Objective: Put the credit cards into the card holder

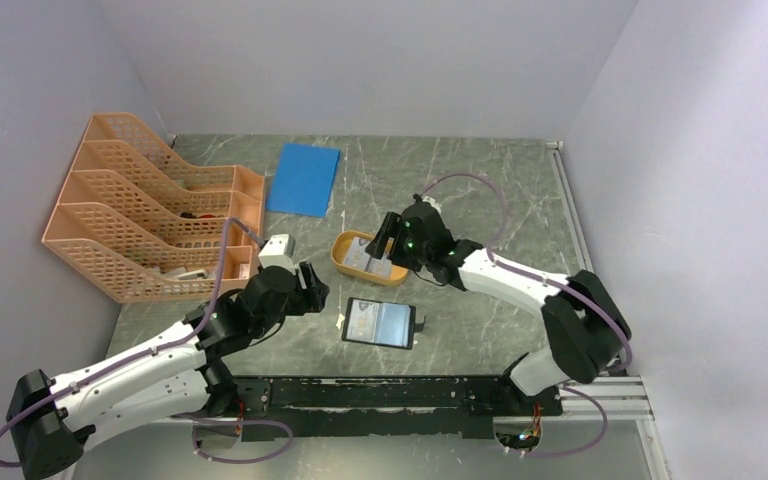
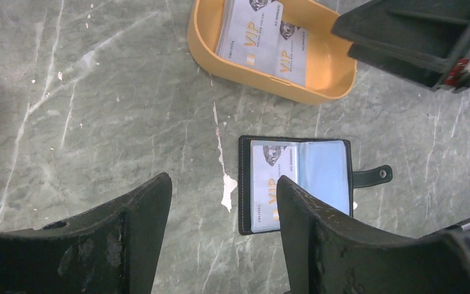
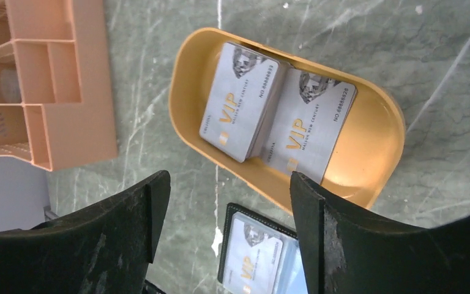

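The black card holder [image 2: 245, 184] lies open flat on the table. A silver VIP card [image 2: 272, 177] shows on its left half; the right half shows a pale blue, bare surface. Behind it stands a yellow oval tray [image 3: 382, 131] with two stacks of silver cards: a thick left stack [image 3: 235, 101] and a lower right stack [image 3: 309, 119]. My right gripper hovers above the tray's front side, fingers apart and nothing between them. Left of the holder, above the table, my left gripper stands open and empty.
An orange compartment rack [image 1: 250, 200] fills the left side, with small items inside. Flat at the back lies a blue sheet [image 1: 303, 180]. Bare table spreads to the right and back; the holder's strap [image 2: 372, 176] sticks out rightward.
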